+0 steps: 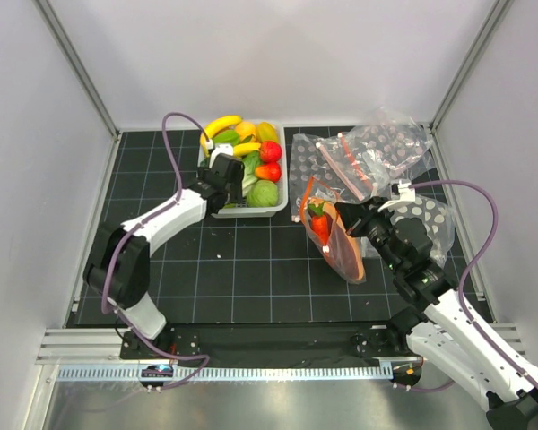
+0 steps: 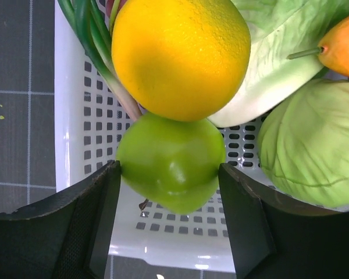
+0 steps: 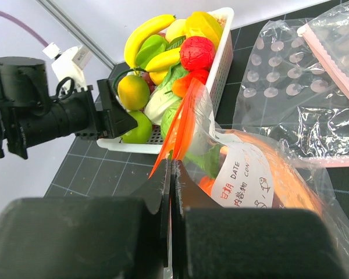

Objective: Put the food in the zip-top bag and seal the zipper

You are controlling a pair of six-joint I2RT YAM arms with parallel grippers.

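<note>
In the left wrist view a green apple [image 2: 171, 165] lies in the white basket [image 2: 70, 133], with an orange [image 2: 180, 58] against its far side. My left gripper is part open, one fingertip on either side of the apple, close to its skin; whether both touch cannot be made out. The zip top bag [image 3: 250, 168], orange-rimmed, leans open on the dark mat with a red strawberry-like piece [image 1: 320, 226] and an orange-coloured piece inside. At its mouth, my right gripper is shut on the thin edge of the bag.
Cabbage [image 2: 311, 142], bok choy [image 2: 279, 70], bananas [image 3: 148, 35] and other foods crowd the basket. Flat clear bags [image 1: 377, 148] lie at the back right. The tiled mat [image 1: 233, 278] is clear in front of the basket.
</note>
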